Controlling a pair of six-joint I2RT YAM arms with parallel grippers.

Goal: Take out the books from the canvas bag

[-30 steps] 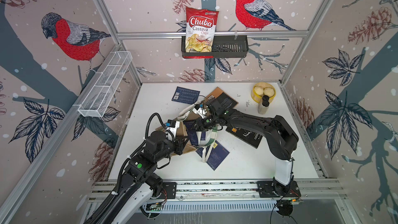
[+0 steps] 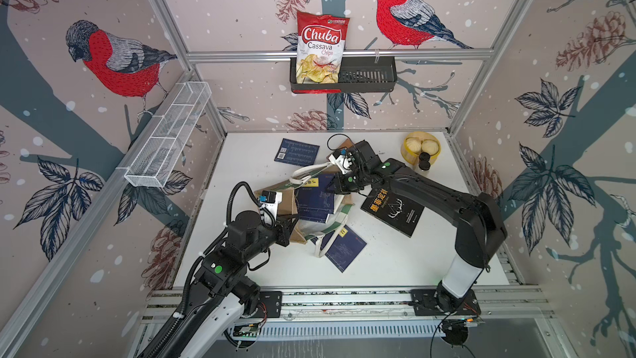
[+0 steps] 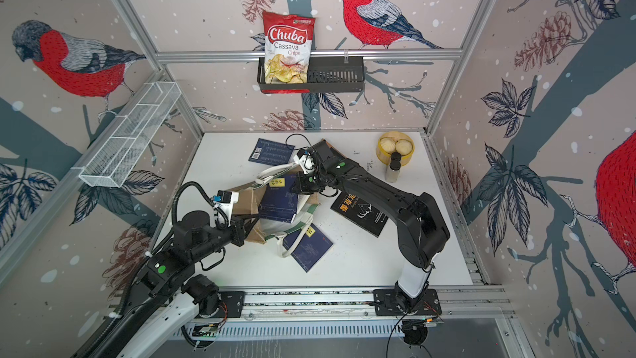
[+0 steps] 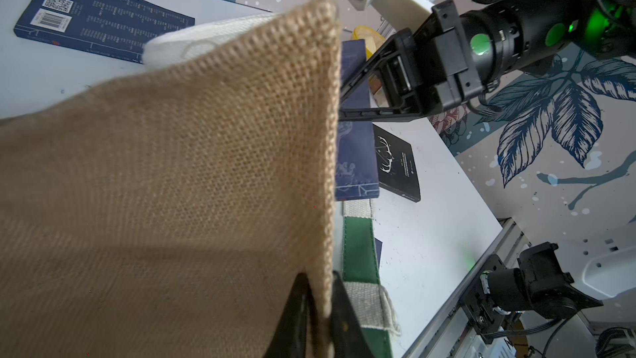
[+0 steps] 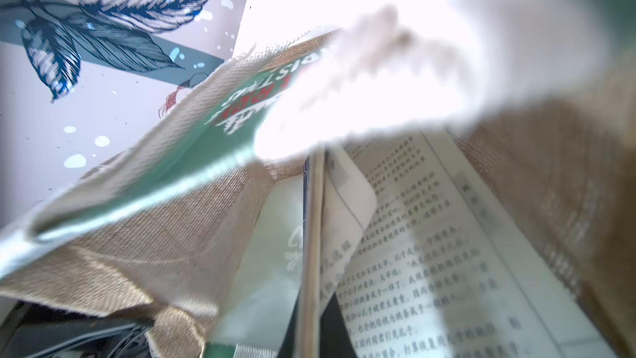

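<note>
The tan canvas bag [image 4: 165, 179] lies open mid-table, with white and green handles. My left gripper is shut on its fabric edge. A blue book [image 2: 316, 195] is raised at the bag's mouth, with my right gripper shut on it; open printed pages show in the right wrist view. Other books lie outside: a blue book [image 2: 294, 152] at the back left, a blue book [image 2: 343, 248] in front, a black book [image 2: 394, 215] to the right.
A yellow steamer with buns [image 2: 414, 142] and a dark-capped bottle [image 3: 393, 169] stand at back right. A chips bag [image 2: 318, 46] sits in a wall rack [image 2: 371, 76]; a white wire shelf [image 2: 165, 139] hangs left. The front-right table is clear.
My right arm has risen and moved back-right, and more of the blue book at the bag's mouth now shows. The left arm has hardly moved.
</note>
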